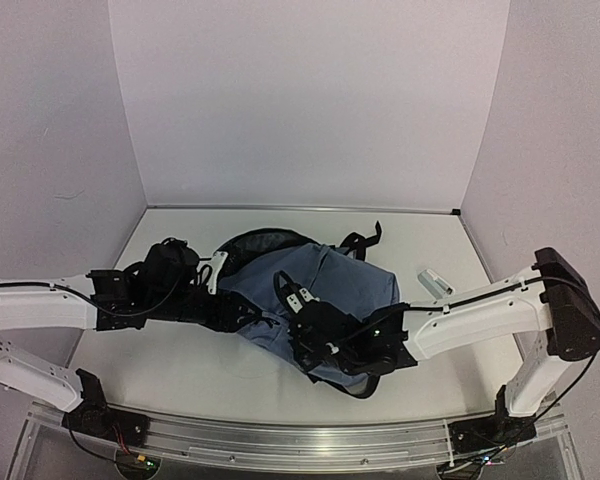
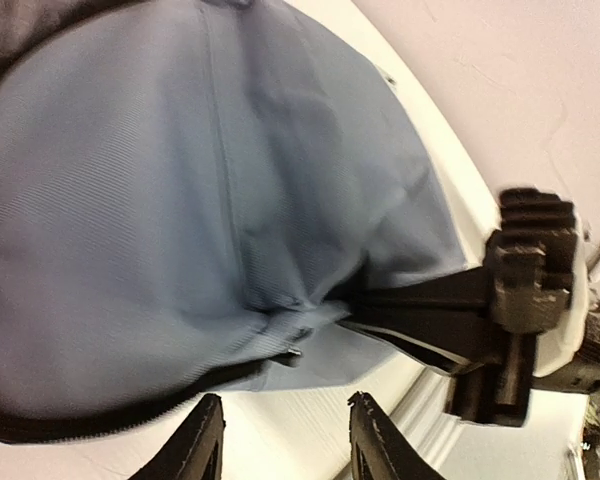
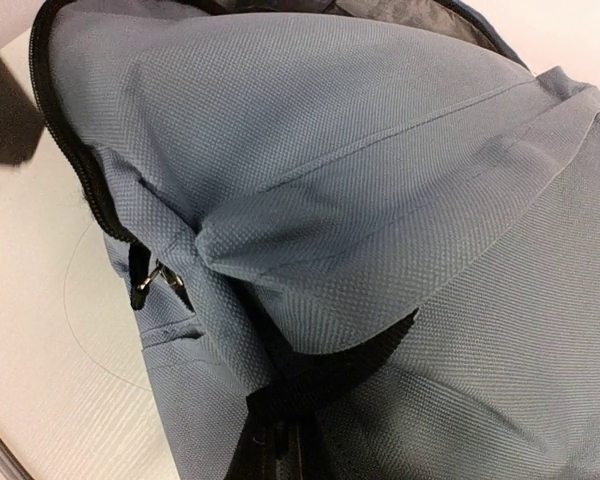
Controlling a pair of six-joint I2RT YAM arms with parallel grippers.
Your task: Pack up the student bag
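A blue-grey bag (image 1: 335, 275) lies on the table, its black zipped mouth (image 1: 260, 240) partly open at the far left side. My left gripper is open beside the bag's near left edge, with only bare table showing between its fingers. From the right, my right gripper reaches onto the bag's near part and is shut on it, close to a black strap (image 3: 330, 380); folds partly hide the fingertips. A zipper pull (image 3: 148, 285) hangs by the folded edge. In the left wrist view the bag's cloth is bunched at the right gripper's fingers (image 2: 420, 300).
A small white object (image 1: 435, 283) lies on the table right of the bag. Another black strap (image 1: 360, 240) sticks up at the bag's far side. Bare table lies left of the bag and along the front, up to the metal rail (image 1: 280, 440).
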